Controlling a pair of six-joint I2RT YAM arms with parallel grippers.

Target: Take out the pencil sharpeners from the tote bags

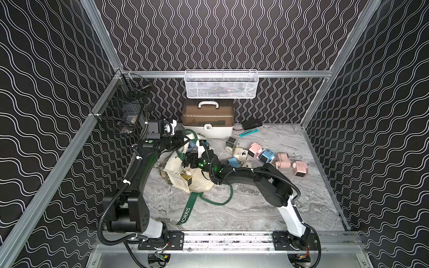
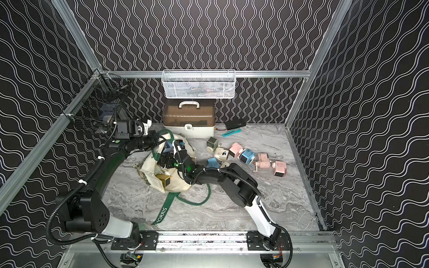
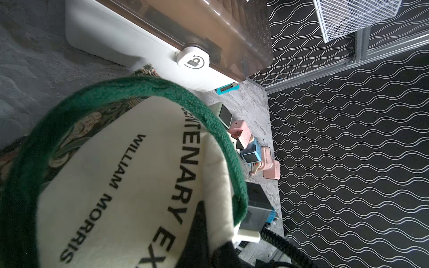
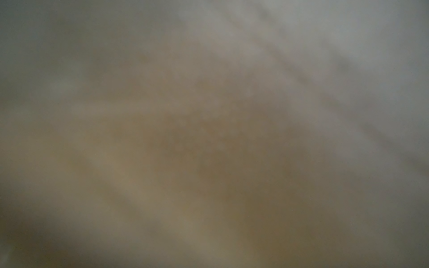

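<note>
The cream tote bag with green straps lies on the left of the table, its mouth spread. A yellow sharpener shows in the lower part of the mouth, and something blue near the upper part. My left gripper is shut on the bag's rim, beside the lettered cloth. Inside the mouth, my right gripper is open, close to the cloth; the right wrist view is only a tan blur. Outside the bag sit a dark green sharpener, a cream one, blue ones and pink ones.
A brown-lidded case stands behind the bag, below a white wire basket. A turquoise cutter and a black pouch lie right of the case. The table's right front is clear. A green strap trails towards the front.
</note>
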